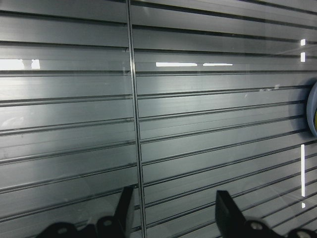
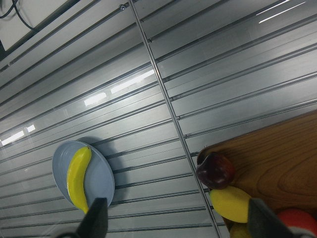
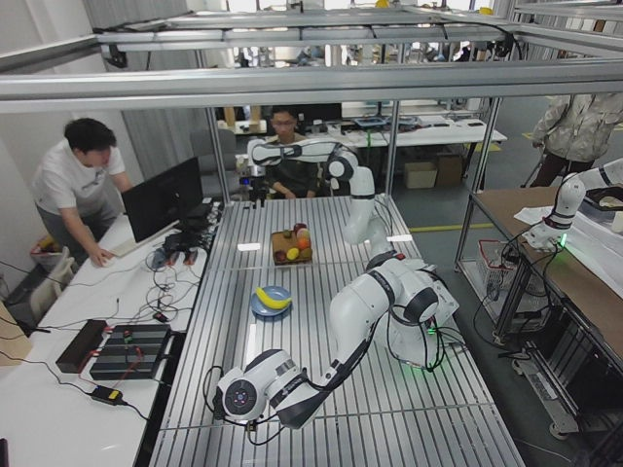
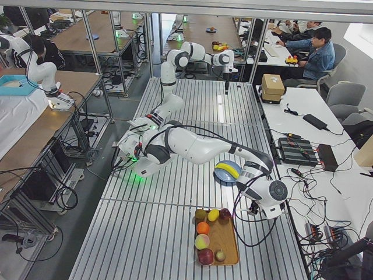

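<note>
A blue plate (image 2: 99,183) with a yellow banana (image 2: 79,173) sits mid-table. A wooden tray (image 2: 267,153) holds a dark red fruit (image 2: 215,171), a yellow fruit (image 2: 230,203) and several others. My left gripper hangs over bare slatted table, open with nothing between its fingers; the plate's rim shows at the right edge of its wrist view. My right gripper is high above the table near the tray, open, fingertips apart at the bottom of its view.
The slatted table (image 4: 128,245) has wide clear areas around plate and tray. A white side desk (image 3: 58,418) with monitor, cables and power boxes runs alongside. Aluminium frame posts stand at the table's corners; people are at the neighbouring desks.
</note>
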